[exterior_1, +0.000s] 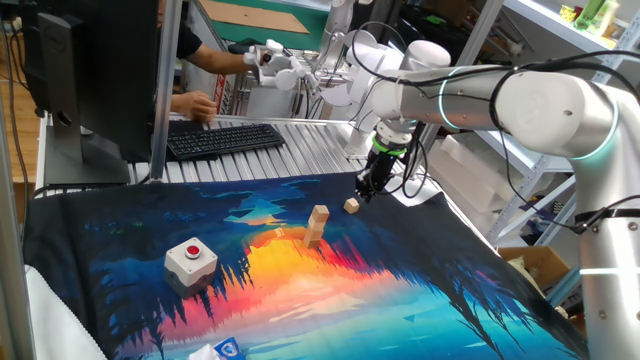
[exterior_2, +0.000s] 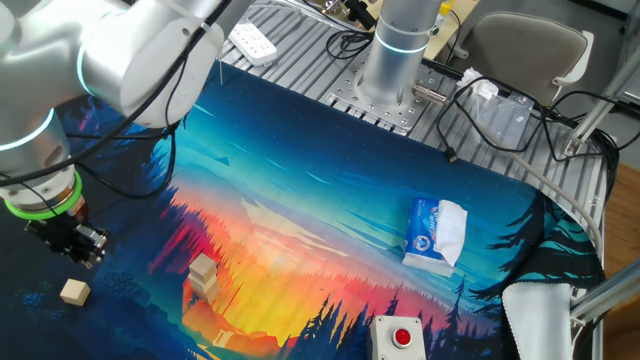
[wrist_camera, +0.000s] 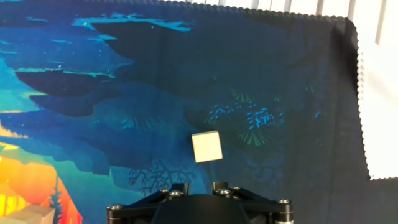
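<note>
A single light wooden cube (wrist_camera: 207, 147) lies alone on the dark part of the printed cloth, just ahead of the fingertips in the wrist view. My gripper points down above the cloth; a gap shows between its two fingertips, with nothing in it. In the second exterior view the gripper (exterior_2: 92, 248) hangs beside and above the cube (exterior_2: 75, 292), apart from it. A short upright stack of similar wooden blocks (exterior_1: 317, 222) stands on the orange area, a little way from the lone cube (exterior_1: 351, 205).
A grey box with a red button (exterior_1: 191, 265) and a tissue pack (exterior_2: 428, 235) sit on the cloth. A keyboard (exterior_1: 225, 141) and monitor (exterior_1: 90, 90) stand beyond its edge, where a person's hand rests. Bare cloth surrounds the lone cube.
</note>
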